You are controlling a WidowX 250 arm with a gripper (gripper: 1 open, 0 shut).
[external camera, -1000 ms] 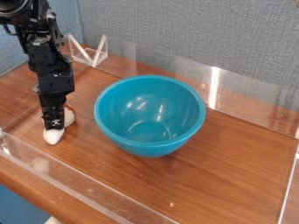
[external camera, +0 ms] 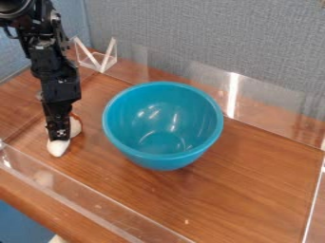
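Note:
My black gripper reaches down at the left of the wooden table, shut on a small white object that rests on the tabletop; the fingers hide part of it, so its exact shape is hard to tell. To its right stands a large turquoise bowl, upright and empty.
A clear plastic holder with a V-shaped front stands at the back left behind the arm. Clear low walls edge the wooden table along the back and front. A grey padded wall is behind. The right and front middle of the table are clear.

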